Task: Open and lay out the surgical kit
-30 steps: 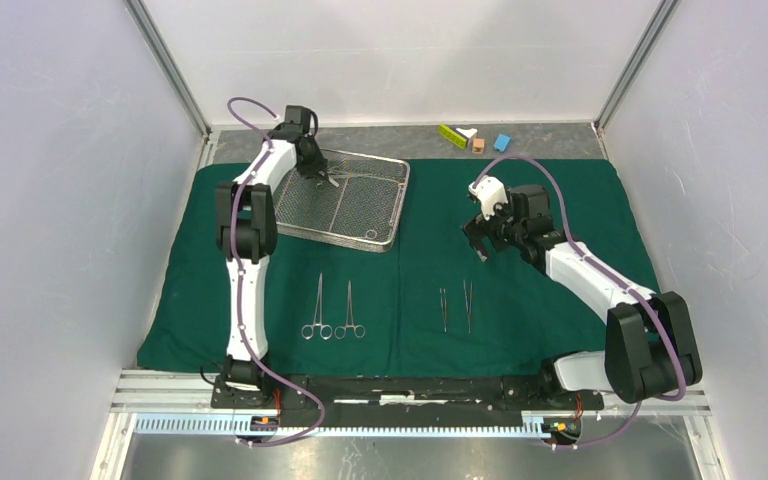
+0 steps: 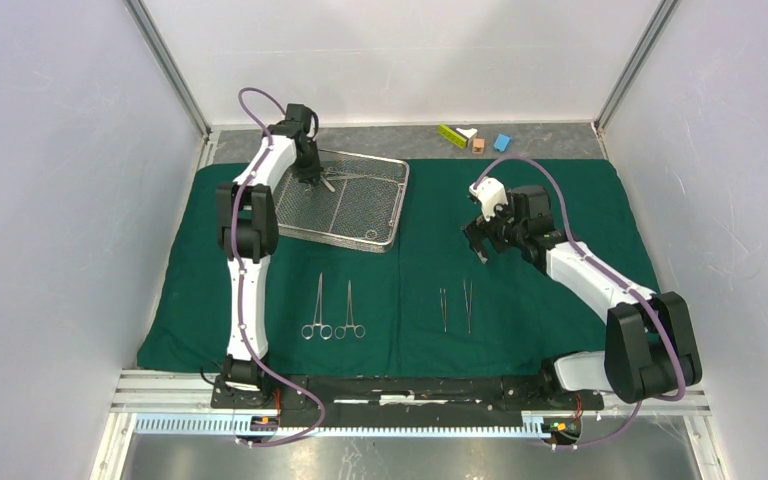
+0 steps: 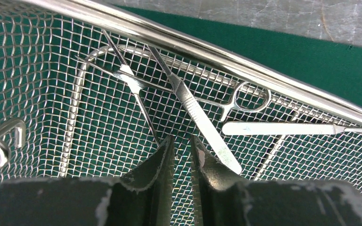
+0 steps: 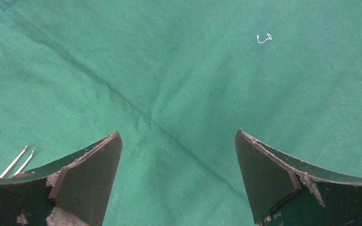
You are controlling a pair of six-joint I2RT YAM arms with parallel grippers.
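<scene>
In the top view my left gripper (image 2: 309, 178) reaches into the wire mesh tray (image 2: 365, 215). The left wrist view shows its fingers slightly apart, with bare mesh seen through the narrow gap. A ringed clamp (image 3: 162, 88) lies ahead of them; one of its shanks runs down behind the left fingertip (image 3: 168, 143). Across this clamp lies a scalpel handle (image 3: 202, 117), its lower end near the right finger. A second handle (image 3: 283, 128) rests further right. My right gripper is wide open above bare green cloth, nothing between its fingers.
Two ringed clamps (image 2: 319, 310) (image 2: 350, 315) lie on the green cloth (image 2: 400, 300), and two tweezers (image 2: 445, 310) (image 2: 468, 305) lie to their right. A yellow-green box (image 2: 451, 136) and small blocks (image 2: 501, 142) sit along the back edge. The tray's metal rim (image 3: 207, 56) borders the instruments.
My left gripper has shifted slightly within the same corner of the tray, and its cable has swung a little right. The right arm and the laid-out instruments look unmoved.
</scene>
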